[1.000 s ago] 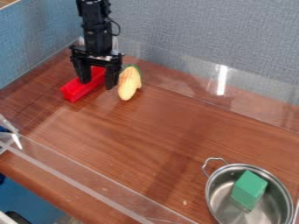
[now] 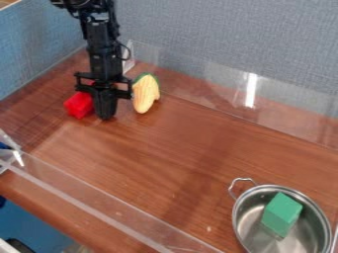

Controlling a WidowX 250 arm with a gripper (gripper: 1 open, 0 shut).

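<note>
My black gripper (image 2: 105,107) is low on the wooden table at the back left, over a red block (image 2: 79,105) that it partly hides; its fingertips are dark and small, and I see nothing clearly between them. A yellow corn toy (image 2: 146,94) with a green top lies just right of the gripper. At the front right a steel pot (image 2: 309,234) holds a green block (image 2: 282,213).
The middle of the wooden table (image 2: 172,163) is clear. Walls stand at the back and left, with clear low panels along the table's edges. A white object is partly visible at the left edge.
Since a second ago my gripper has come down onto the area of the red block, which is now more hidden. In the last second my gripper has moved lower.
</note>
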